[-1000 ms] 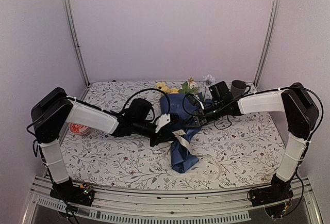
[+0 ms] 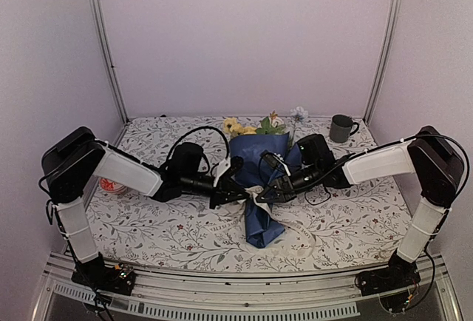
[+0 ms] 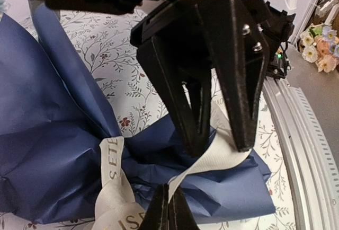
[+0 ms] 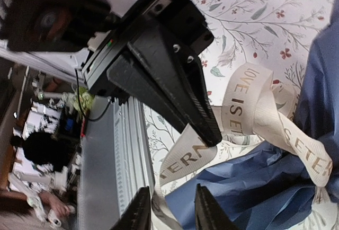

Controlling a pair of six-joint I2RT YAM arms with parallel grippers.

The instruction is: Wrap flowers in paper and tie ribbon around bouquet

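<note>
A bouquet wrapped in navy paper (image 2: 259,147) lies mid-table, its yellow flowers (image 2: 232,126) at the far end. Printed cream ribbon (image 4: 304,150) is looped around the narrow part of the wrap. My left gripper is shut on a strip of this ribbon (image 3: 222,153), just beside the wrap; the lettered strip (image 4: 185,156) runs from its fingertips toward my right gripper. The right fingers stand part open, with the ribbon passing between the fingers and a gap showing. Both grippers are close together above the lower wrap.
A dark mug (image 2: 342,128) stands at the back right. On the left, a red-and-white round item (image 2: 112,186) is partly hidden by the left arm. Loose ribbon ends (image 2: 303,243) lie on the cloth; the front corners are clear.
My right gripper has come forward and left, down to the ribbon beside the left gripper. Slightly higher and to the left, the left gripper has shifted only a little.
</note>
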